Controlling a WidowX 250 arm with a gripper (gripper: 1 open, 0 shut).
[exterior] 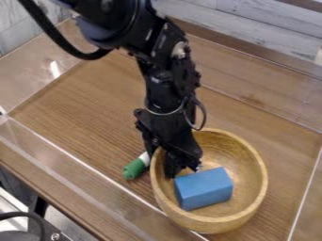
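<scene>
My black gripper (170,155) reaches down from the top centre to the left inner side of a tan round bowl (246,165); its fingers are dark and partly hidden, so I cannot tell how wide they stand or what is between them. A blue block (202,187) lies in the bowl. A small cylinder with a green end (134,169) and a white part lies just outside the bowl's left, partly behind the gripper.
The wooden table (75,113) is clear to the left and at the back right. Its front left edge runs diagonally, with dark parts and a cable beyond it at lower left.
</scene>
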